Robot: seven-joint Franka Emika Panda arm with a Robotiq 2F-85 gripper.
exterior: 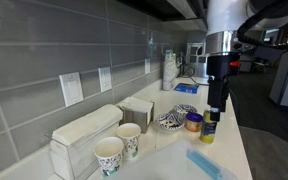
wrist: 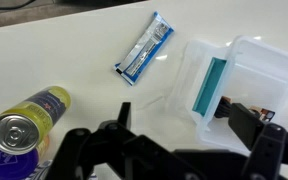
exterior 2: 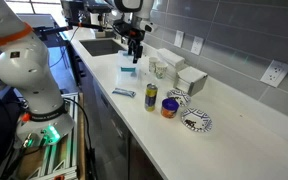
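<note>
My gripper hangs over the counter with its fingers open and two dark fingers spread apart. Nothing shows between them. In the wrist view a clear plastic container (wrist: 272, 62) lies beneath and to the right, with a teal strip (wrist: 210, 87) along one side and a small brown item (wrist: 262, 113) inside, partly covered by the right finger. A blue and white packet (wrist: 144, 47) lies flat on the counter beyond the fingers. On the left are a yellow can (wrist: 46, 105) and a jar with a blue lid (wrist: 9, 163), the latter cut off by the frame.
Patterned paper cups (exterior: 109, 150), a long white box (exterior: 84, 135) and a toaster-like box (exterior: 134, 108) line the tiled wall. Patterned bowls (exterior 2: 195, 118) sit past the can and jar. In exterior view 2 the near counter (exterior 2: 214, 155) is bare.
</note>
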